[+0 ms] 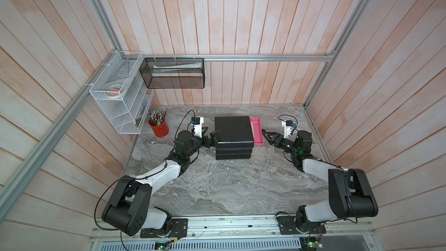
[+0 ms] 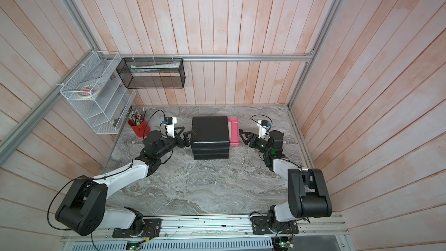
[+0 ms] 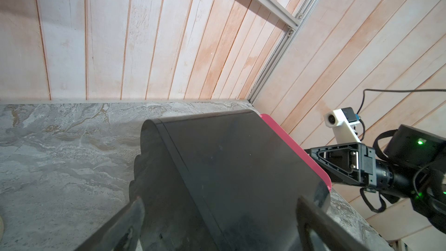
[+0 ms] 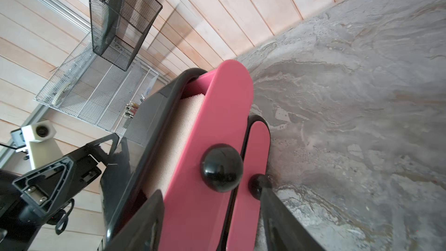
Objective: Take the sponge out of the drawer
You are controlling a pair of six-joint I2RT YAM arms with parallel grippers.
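A black drawer cabinet (image 1: 233,129) stands mid-table. Its upper pink drawer (image 4: 200,153) is pulled out part way on the right, with a round black knob (image 4: 222,167) on its front. Inside it, the pale sponge (image 4: 178,132) shows as a narrow strip between the cabinet top and the drawer front. My right gripper is partly open in front of that drawer, a finger to either side of and short of the knob, nothing held. On the cabinet's other side my left gripper is open, its blurred fingers spread before the black casing.
A second pink drawer (image 4: 252,176) with its own knob sits shut below. A red pen cup (image 1: 160,128) is at the back left, near a white wire shelf (image 1: 121,97). A black mesh basket (image 1: 172,81) hangs on the back wall. Front table is clear.
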